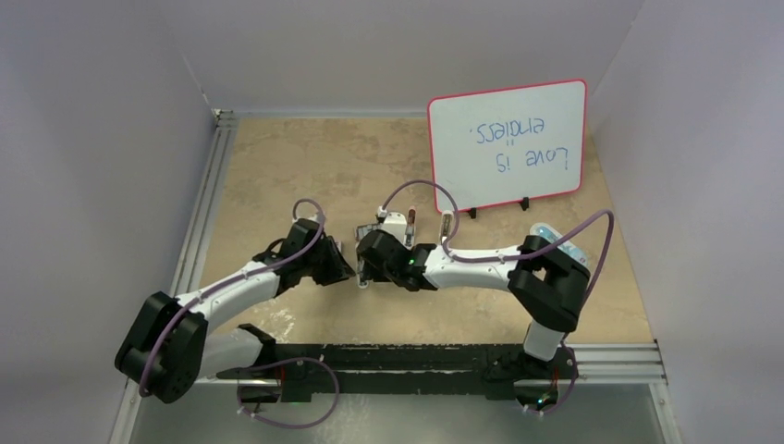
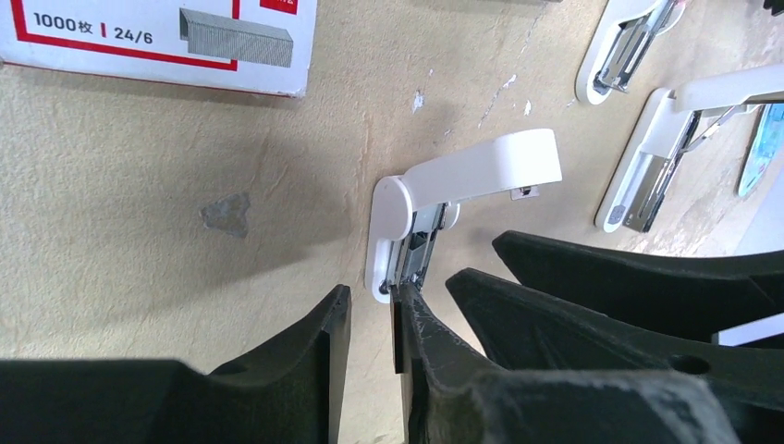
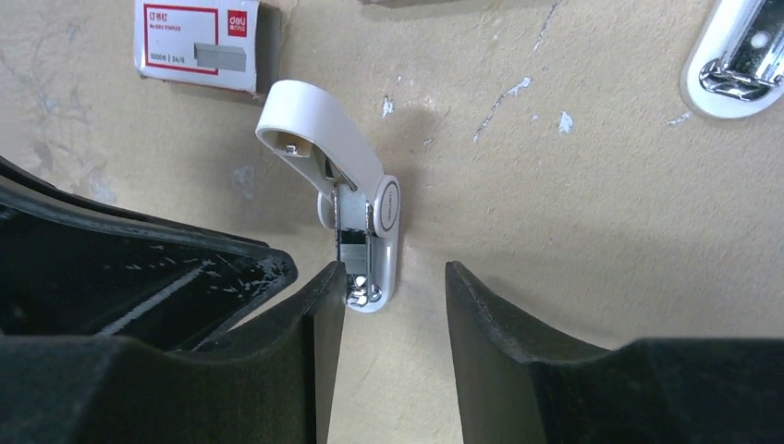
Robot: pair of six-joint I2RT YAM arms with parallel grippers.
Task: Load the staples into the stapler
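Note:
A white stapler (image 2: 481,171) stands on the table with its top arm swung up, baring the metal staple channel (image 3: 353,259). Whether a strip of staples lies in that channel I cannot tell. My left gripper is open at the near end of the channel, a narrow empty gap between its fingers. Wider apart are the fingers of my right gripper, open and empty, with the stapler's front end close to its left finger. In the top view, both arms meet over the stapler and mostly cover it.
A staple box (image 2: 157,37) lies beside the stapler. Two more staplers (image 2: 638,46) (image 2: 656,166) stand to the right. Farther off are a whiteboard (image 1: 508,143) and a light-blue packet (image 1: 559,242). Open table lies behind the arms.

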